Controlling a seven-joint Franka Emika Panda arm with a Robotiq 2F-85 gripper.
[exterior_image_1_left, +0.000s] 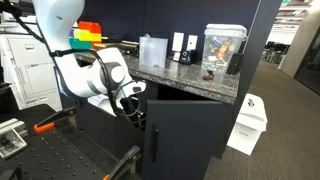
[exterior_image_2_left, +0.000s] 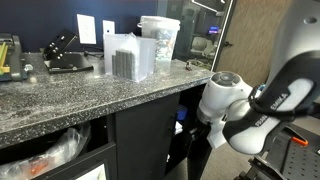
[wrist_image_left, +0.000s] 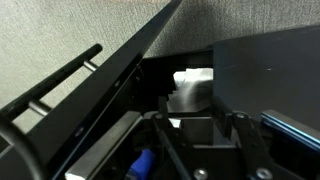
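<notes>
Under the counter, the dark cabinet door (exterior_image_1_left: 178, 138) stands open with its bar handle (exterior_image_1_left: 154, 146) facing the room. In the wrist view the door handle (wrist_image_left: 52, 82) runs along the left side, beside the dark cabinet opening. My gripper points down into that opening, with its fingers (wrist_image_left: 104, 147) apart and nothing clearly held between them. A crumpled whitish-grey item (wrist_image_left: 190, 90) lies ahead of the fingers. Something blue (wrist_image_left: 142, 164) shows low beside the left finger. In both exterior views the fingertips are hard to make out against the dark cabinet.
On the countertop (exterior_image_2_left: 55, 115) stand a translucent bin (exterior_image_2_left: 133, 58) and a tall lidded tub (exterior_image_2_left: 160, 36). A clear plastic bag (exterior_image_2_left: 52, 158) lies on a shelf below. Beyond the door, a white box (exterior_image_1_left: 249, 125) stands on open carpet.
</notes>
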